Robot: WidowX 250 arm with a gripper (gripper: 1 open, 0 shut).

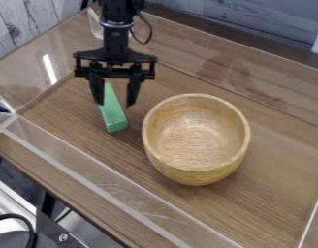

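Observation:
A black gripper [115, 79] hangs from the top of the view, its two fingers spread on either side of the top end of a green block [113, 114], which lies on the wooden table. Whether the fingers touch the block cannot be told. A round tan wooden bowl [196, 139] sits to the right of the block.
The wooden table [252, 58] is clear at the back and right. A clear plastic panel runs along its left and front parts, and a black cable [12, 231] lies at the lower left corner. A white object [98, 21] stands behind the arm at the top.

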